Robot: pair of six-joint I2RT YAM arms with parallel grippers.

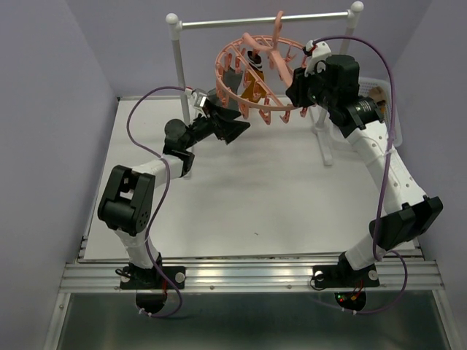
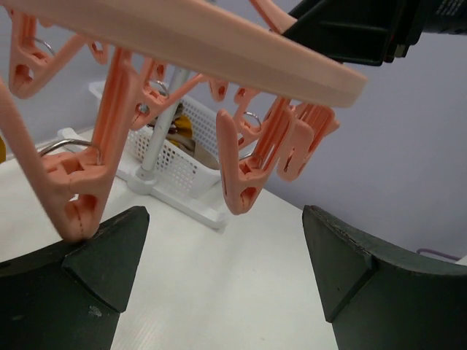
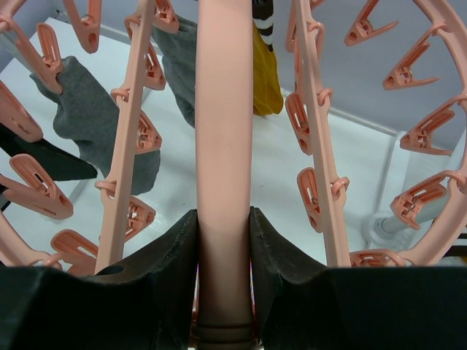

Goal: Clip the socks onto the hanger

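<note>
A round pink hanger (image 1: 276,107) with several clips hangs tilted from the white rail in the top view. My right gripper is shut on one of its spokes (image 3: 224,95). Grey socks (image 3: 87,109) and a mustard sock with a black-and-white striped part (image 3: 266,69) hang at its far side. My left gripper (image 1: 238,125) stands open just below and left of the hanger's near rim. In the left wrist view a pink clip (image 2: 82,179) is close by the left finger (image 2: 120,248), and another clip (image 2: 248,164) shows farther off between the fingers.
A white perforated basket (image 1: 372,109) with a few items in it stands at the back right. The white rack (image 1: 263,20) has posts on both sides. Clear white table (image 1: 248,197) lies below and in front of the hanger.
</note>
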